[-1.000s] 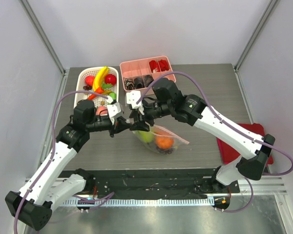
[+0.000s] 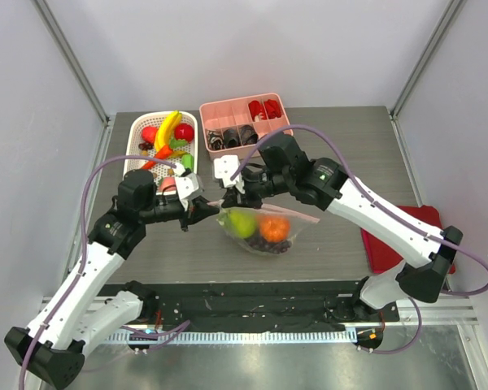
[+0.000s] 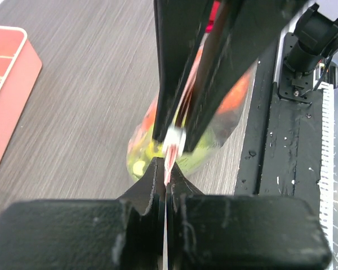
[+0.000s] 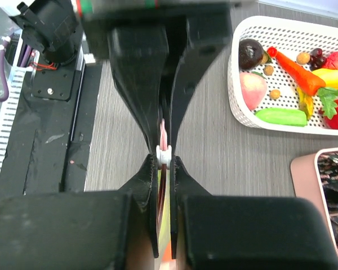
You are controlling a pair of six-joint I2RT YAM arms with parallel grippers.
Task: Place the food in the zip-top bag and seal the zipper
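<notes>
The clear zip bag (image 2: 256,244) lies at the table's middle holding a green fruit (image 2: 240,223), an orange fruit (image 2: 274,228) and dark grapes. My left gripper (image 2: 210,208) is shut on the pink zipper's end at the bag's left corner. My right gripper (image 2: 242,197) is close beside it, above the bag's opening, shut on the white zipper slider (image 4: 164,157), which shows between its tips in the right wrist view. In the left wrist view the slider (image 3: 174,138) sits just beyond the left fingertips, with the zipper strip running through it.
A white basket (image 4: 236,95) of toy produce stands back left, a pink divided bin (image 2: 220,110) at the back. A red cloth (image 2: 415,215) lies at the right. Bare table surrounds the bag.
Both grippers and the bag's top edge have shifted slightly; the bag's right end sits a little further right and higher than a second ago.
</notes>
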